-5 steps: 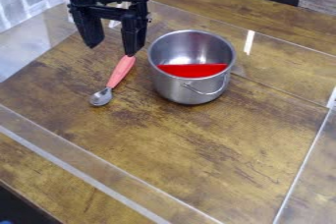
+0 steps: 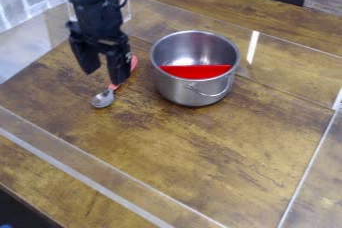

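Note:
My black gripper (image 2: 104, 67) hangs over the left of the wooden table, open, its fingers pointing down over the red handle of a spoon with a metal head (image 2: 103, 100). The gripper and arm hide part of the spoon's handle. To the right stands a steel pot (image 2: 195, 84) with a wire handle and something red inside (image 2: 195, 71).
The wooden table (image 2: 241, 162) is clear across the front and right. A pale strip of tape or edge runs along the right side and the lower left. The back of the table is free right of the arm.
My gripper has moved forward and down from the back left toward the spoon, now covering part of its surroundings. The pot and spoon appear unmoved.

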